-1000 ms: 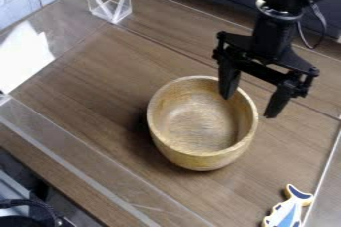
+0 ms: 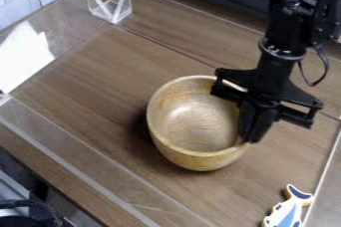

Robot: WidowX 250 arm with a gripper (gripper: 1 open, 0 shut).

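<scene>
A light wooden bowl rests upright on the brown tabletop, right of centre in the view. The black gripper reaches down at the bowl's right rim, its fingers shut close together and overlapping that rim in the view. Whether the rim is between the fingertips is hard to tell.
A clear acrylic piece stands at the back left. A white sheet lies at the left edge. A blue and white fish-shaped object sits at the front right. The table left of the bowl is clear.
The gripper has moved down toward the bowl's right rim, and its fingers, apart earlier, have closed. The bowl has not visibly moved.
</scene>
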